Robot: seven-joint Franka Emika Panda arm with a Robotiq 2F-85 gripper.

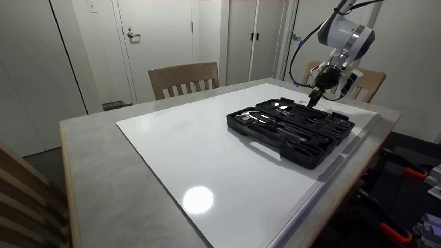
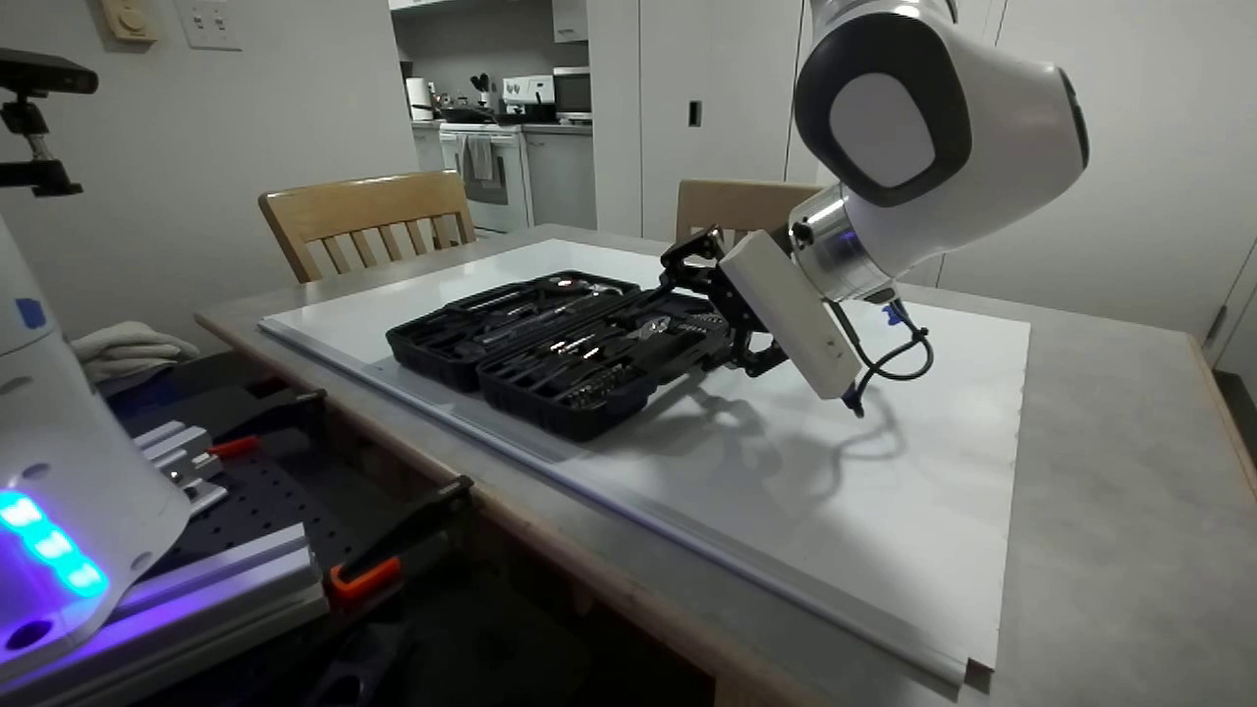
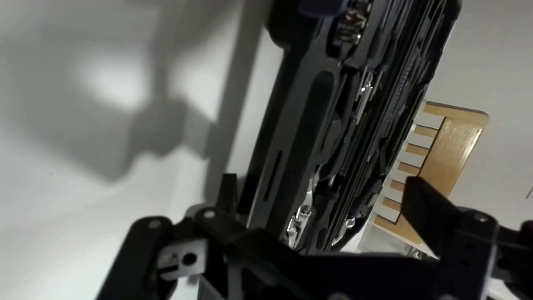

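Note:
A black tool case (image 1: 285,142) lies unfolded on the white board (image 1: 177,140), both halves filled with tools in moulded slots. My gripper (image 1: 313,104) is at the case's back edge, on the far side in exterior view 1. Exterior view 2 shows the gripper (image 2: 681,316) tilted, pointing toward the case. Seen from the wrist, my gripper is open, with one fingertip (image 3: 228,186) low by the case's outer wall and the other finger (image 3: 422,200) on the opposite side of the view. Whether either finger touches the case is hard to tell.
Much of the white board is bare, left of the case in exterior view 1. A raised strip (image 2: 660,524) runs along one board edge. Wooden chairs (image 1: 186,78) stand around the table. Clamps with orange-red handles (image 2: 365,579) sit beside the robot base.

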